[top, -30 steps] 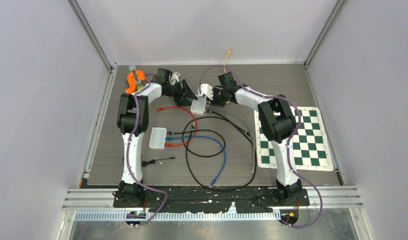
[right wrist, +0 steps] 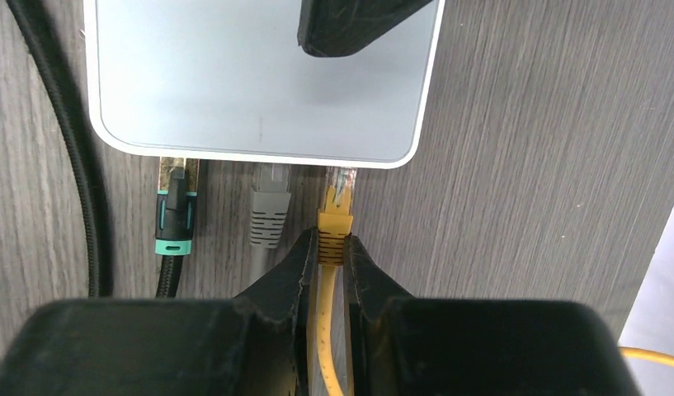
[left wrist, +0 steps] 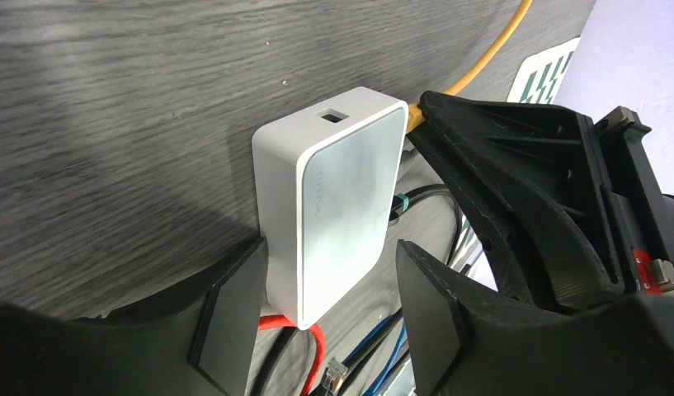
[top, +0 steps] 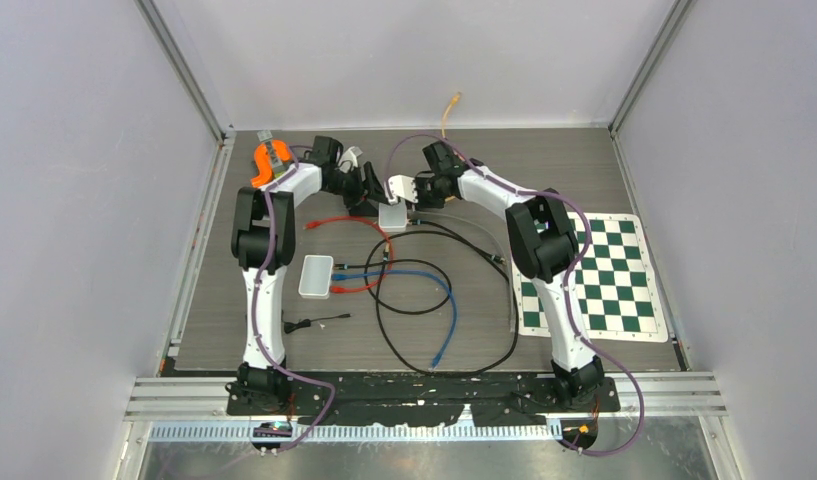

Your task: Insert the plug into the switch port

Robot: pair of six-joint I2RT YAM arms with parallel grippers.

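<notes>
The white switch (left wrist: 354, 214) stands between the parted fingers of my left gripper, which is open; one finger is close to its side wall. In the right wrist view my right gripper is shut on the yellow plug (right wrist: 334, 223), around its ribbed boot. The plug's clear tip meets the edge of the switch (right wrist: 259, 91), in line with it; how deep it sits is hidden under the lid. Beside it, a grey plug (right wrist: 270, 210) and a black plug with green trim (right wrist: 176, 210) are at the same side.
A second white box (top: 316, 277) lies nearer the front, with red, blue and black cables looped to its right. The green checkerboard (top: 594, 280) covers the right side. An orange object (top: 271, 162) sits at the back left. Black and blue cables lie at the front centre.
The blue cable's loose end has moved slightly right.
</notes>
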